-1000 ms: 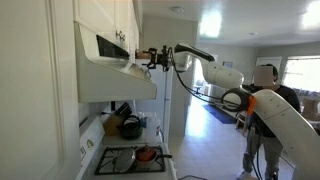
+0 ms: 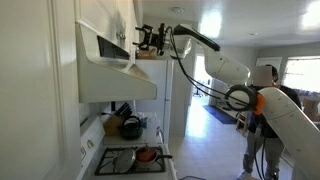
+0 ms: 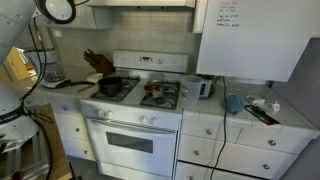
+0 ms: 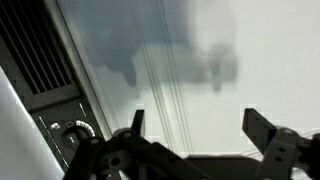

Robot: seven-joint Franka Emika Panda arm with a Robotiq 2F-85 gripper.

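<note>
High at the upper cabinets, my gripper (image 2: 148,42) faces the white cabinet front (image 2: 122,18) in exterior view 1. In the wrist view the gripper stands open, its dark fingers wide apart and nothing between them. Beyond them is a flat white panel (image 4: 195,60) with narrow vertical grooves, bearing soft shadows. I cannot tell whether the fingers touch it. Exterior view 2 shows only part of the arm (image 3: 60,8) at the top left; the gripper is out of that frame.
Below the arm are a white range hood (image 2: 115,82) and the stove (image 2: 130,160) with pans. A vent grille (image 4: 30,45) and a round dial (image 4: 73,138) border the panel in the wrist view. A person (image 2: 262,125) stands at the right. Several items crowd the right counter (image 3: 290,125).
The gripper has risen slightly along the cabinet front, and its tilt has changed. The arm's upper link has shifted up a little. The person at the right has not moved.
</note>
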